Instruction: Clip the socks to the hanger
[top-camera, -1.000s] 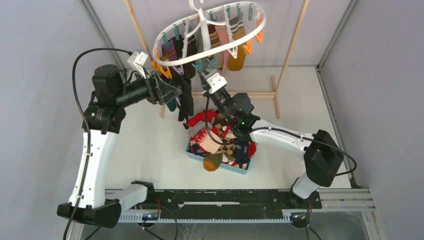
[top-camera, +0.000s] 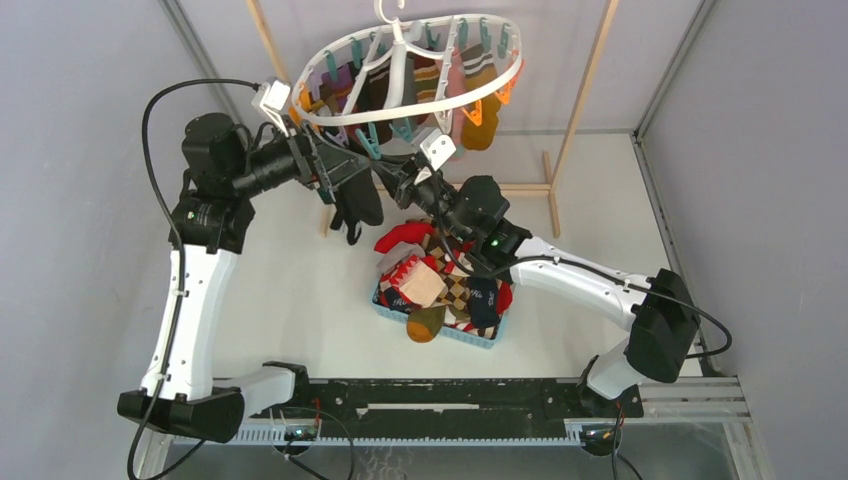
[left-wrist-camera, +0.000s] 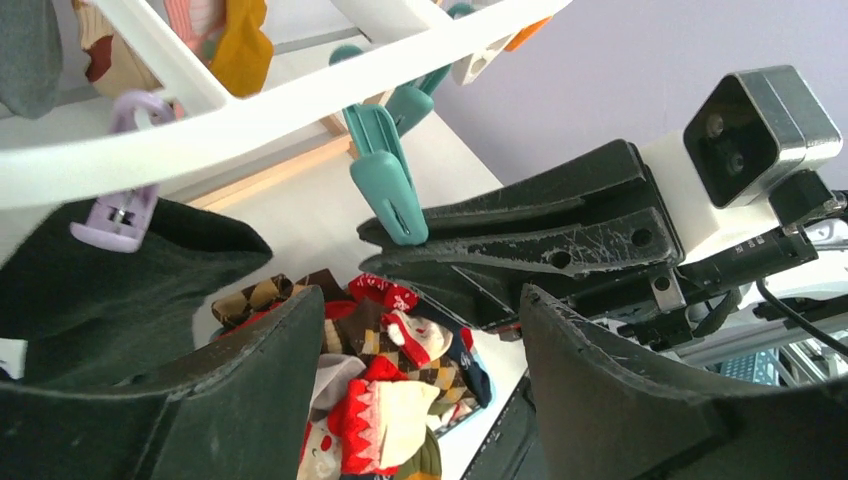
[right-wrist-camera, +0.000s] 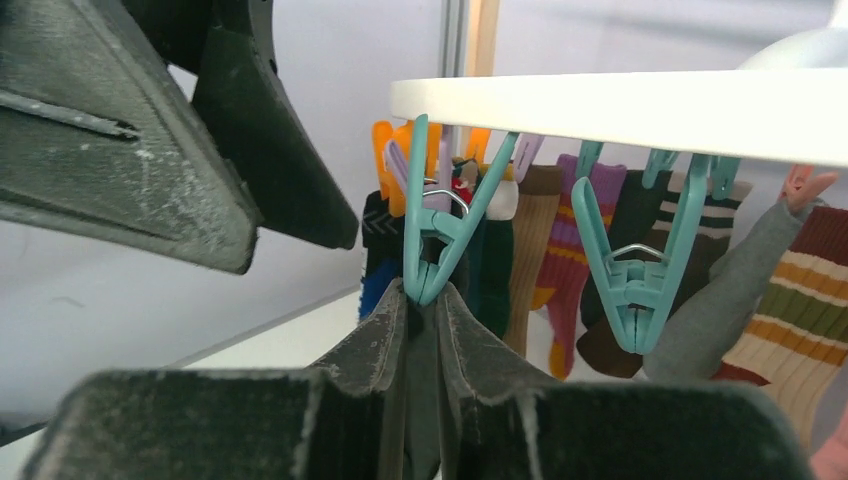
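Observation:
The white oval hanger (top-camera: 380, 118) carries clips around its ring, with several socks hanging from it. At its front hangs a teal clip (left-wrist-camera: 385, 190), near my right gripper. In the right wrist view the clip's lower tip meets the narrow gap between the fingertips; how firmly they grip it does not show. Just left of the clip, my left gripper stands open below the ring, no sock between its fingers. A dark grey sock (left-wrist-camera: 110, 290) hangs by a purple clip (left-wrist-camera: 120, 215). Loose socks (top-camera: 425, 285) fill the blue basket (top-camera: 470, 338).
Another teal clip (right-wrist-camera: 640, 260) hangs empty on the ring to the right. Orange clips (top-camera: 472, 112) sit further along it. The two grippers are very close together under the ring. Wooden stand legs (top-camera: 553, 195) rise behind; the table beside the basket is bare.
Over the last second the hanger's front clips have shifted left, and the dark sock has swung. My right gripper has tilted leftward at the clip. The left gripper has risen slightly.

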